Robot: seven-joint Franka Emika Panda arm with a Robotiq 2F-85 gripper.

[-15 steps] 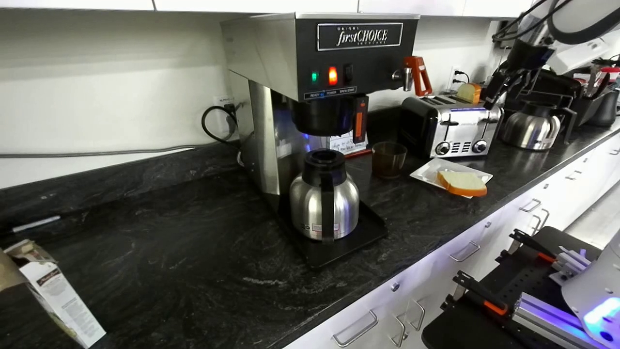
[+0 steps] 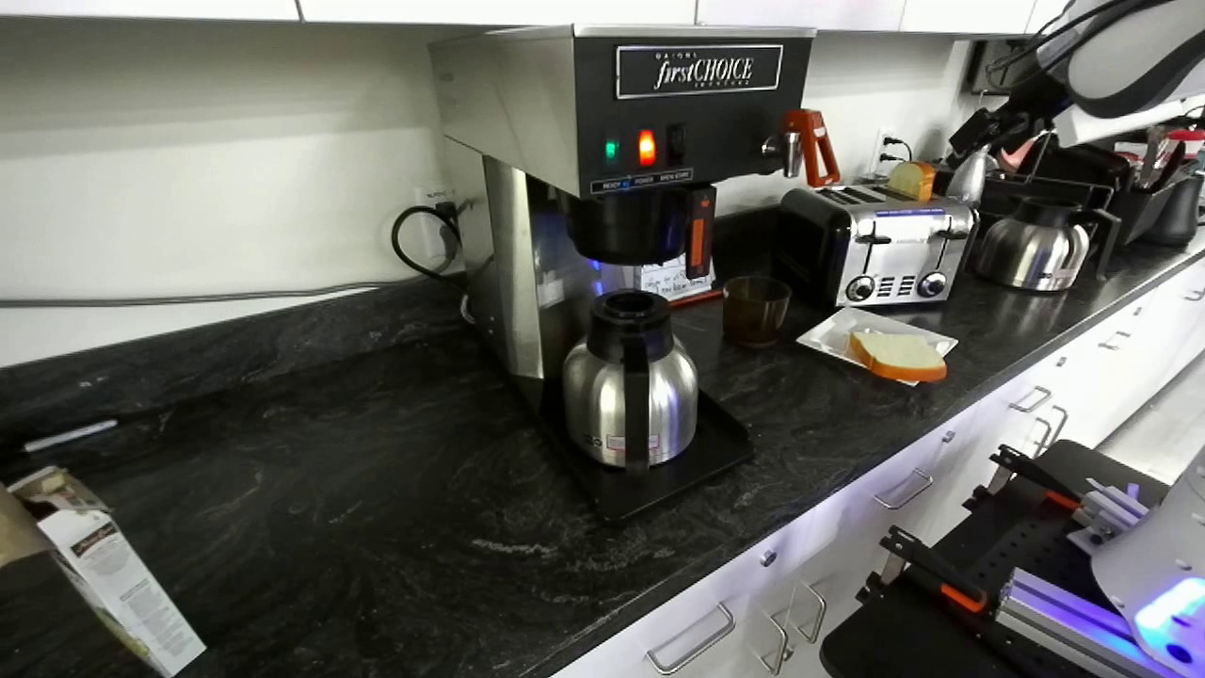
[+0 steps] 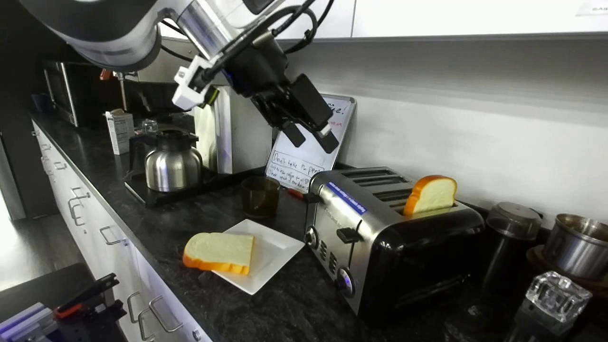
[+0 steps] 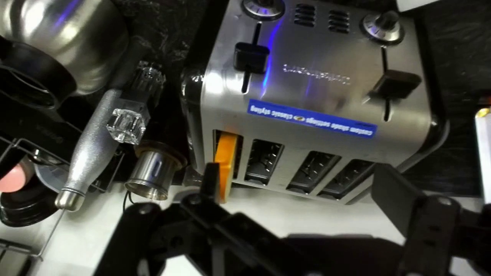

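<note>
A silver and black toaster (image 3: 365, 228) stands on the dark counter against the wall. One bread slice (image 3: 433, 194) sticks up out of an end slot; the other slots look empty in the wrist view. Another bread slice (image 3: 219, 251) lies partly over the edge of a white square plate (image 3: 273, 256) in front of the toaster. Above the toaster hangs my gripper (image 3: 311, 138), open and empty. In the wrist view its spread fingers (image 4: 211, 179) frame the slotted top, and the left one overlaps the upright slice in the picture. Both lever knobs (image 4: 251, 57) show on the toaster's front.
A brown cup (image 3: 260, 196) and a small whiteboard (image 3: 313, 145) stand on the coffee maker's side of the toaster. A steel carafe (image 2: 1034, 249), a grinder (image 4: 94, 142) and a metal cup (image 4: 152, 172) crowd its other side. The counter left of the coffee maker (image 2: 508, 124) is largely clear.
My gripper has risen and pulled away from the toaster's front corner, where it hung lower a second ago. The bread, plate and toaster look unmoved.
</note>
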